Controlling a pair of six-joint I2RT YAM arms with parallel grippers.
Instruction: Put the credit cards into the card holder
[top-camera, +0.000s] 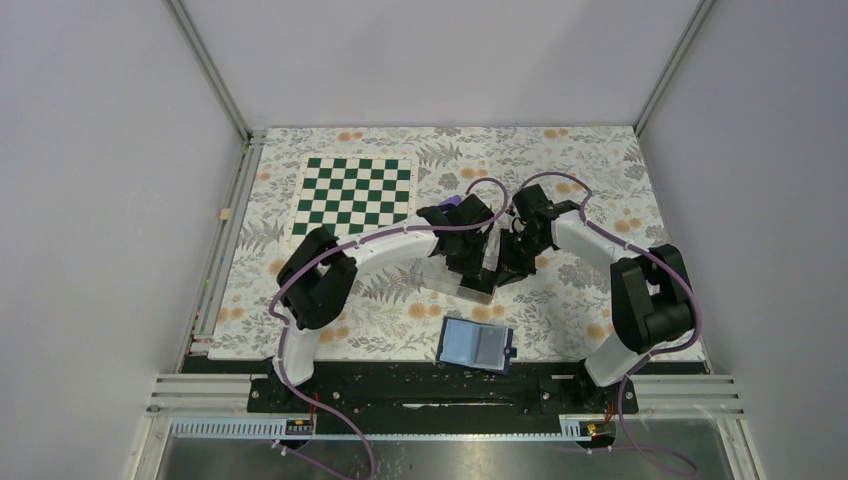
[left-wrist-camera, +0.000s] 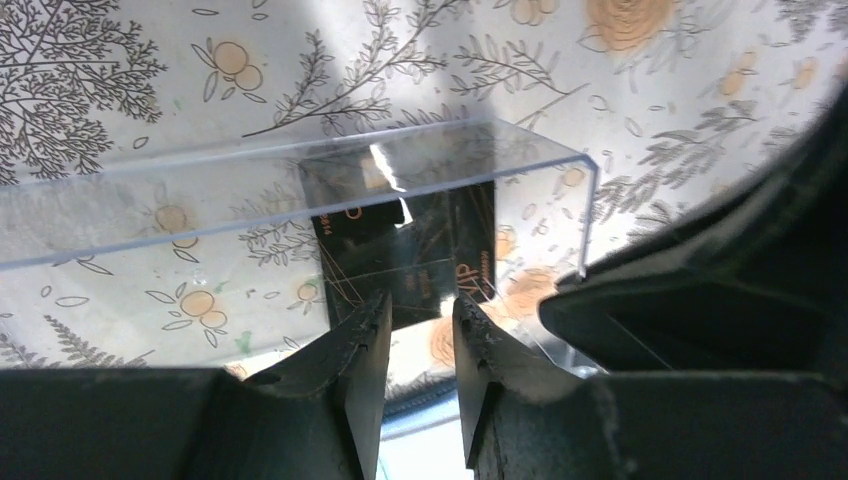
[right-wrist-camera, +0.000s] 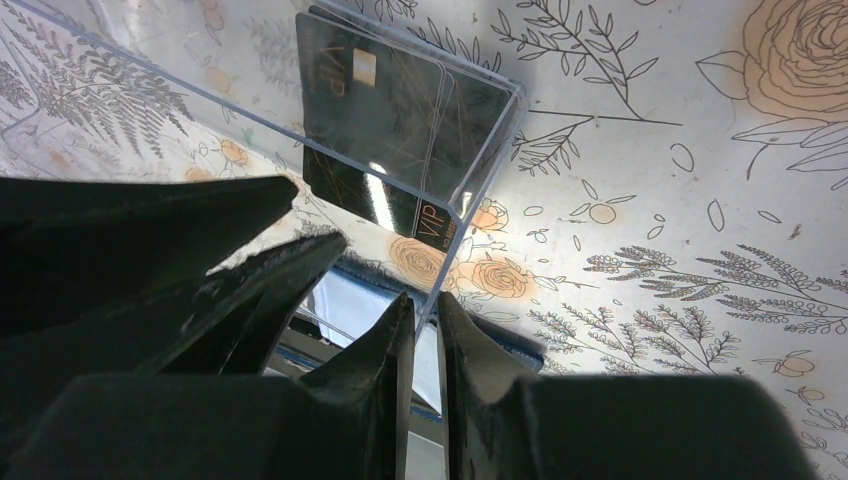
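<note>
Black credit cards (top-camera: 478, 280) (left-wrist-camera: 380, 255) (right-wrist-camera: 390, 110) lie at one end of a clear acrylic holder (left-wrist-camera: 130, 205) (right-wrist-camera: 250, 100), one marked VIP. My left gripper (top-camera: 468, 268) is open above the holder, its fingertips over the cards with nothing seen between them. My right gripper (top-camera: 510, 272) is at the holder's end, its fingers narrowly apart at the clear end edge; whether they clamp it is hard to tell.
A blue card case (top-camera: 475, 343) lies at the table's front edge. A checkered board (top-camera: 355, 190) is back left, and a purple item (top-camera: 448, 202) is partly hidden behind the left arm. Open table lies to the right.
</note>
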